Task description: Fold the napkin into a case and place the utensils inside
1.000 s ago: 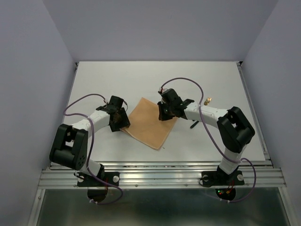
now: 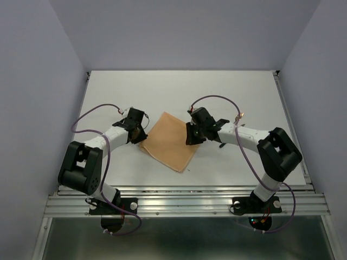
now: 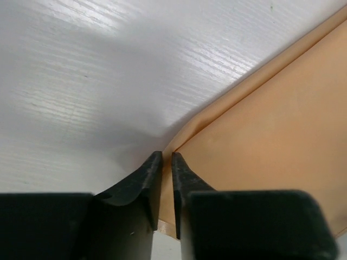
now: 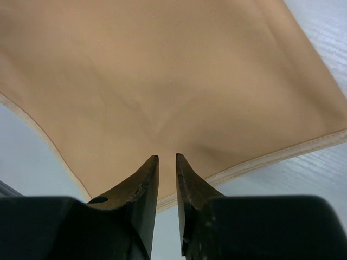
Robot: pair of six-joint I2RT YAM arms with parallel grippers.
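The tan napkin (image 2: 168, 146) lies spread on the white table. My left gripper (image 2: 140, 137) is at its left corner; in the left wrist view the fingertips (image 3: 156, 161) rest near a raised or folded edge, fingers slightly apart, whether they grip cloth is unclear. My right gripper (image 2: 192, 142) is over the napkin's right side; in the right wrist view it is part open (image 4: 167, 160), above the cloth near its hemmed edge, with nothing between its fingers.
Utensils (image 2: 241, 116) with gold-coloured ends lie at the right, partly behind the right arm, with a dark handle (image 2: 222, 145) showing below it. The back and front of the table are clear.
My right gripper has moved rightward and down in the top view, toward the napkin's right edge. My left gripper has shifted slightly toward the back.
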